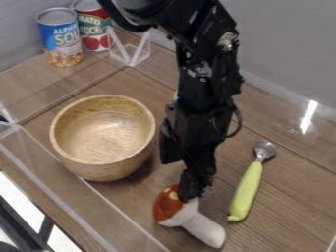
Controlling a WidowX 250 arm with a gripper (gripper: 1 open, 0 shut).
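Observation:
My black gripper [184,167] points down in the middle of the view, open, its lower finger just above a toy mushroom [174,207] with an orange-brown cap and white stem, lying at the bottom. I cannot tell whether it touches the cap. A wooden bowl [79,138] stands left of the gripper. A spoon-like utensil with a light green handle [247,190] lies to the right.
Two cans, an Alphabet soup can [62,39] and a red can [94,25], stand at the back left beside a clear wire-like object. A wall runs behind; the right side of the wooden counter [296,177] is mostly clear.

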